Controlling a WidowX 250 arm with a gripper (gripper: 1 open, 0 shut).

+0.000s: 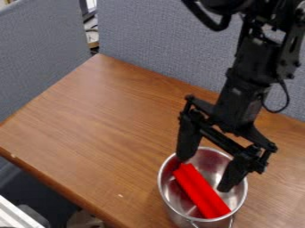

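Note:
A steel pot point(168, 193) stands at the front right of the wooden table. A red bar-shaped object point(201, 191) lies tilted inside it. The black gripper point(216, 161) is open, its two fingers reaching down into the upper part of the pot, around the far end of the red object. Whether the fingers touch it is unclear.
The left and middle of the table point(95, 116) are bare. Grey padded panels point(173, 40) stand along the back and at the left. A white object point(14, 216) lies beyond the table's edge at the lower left.

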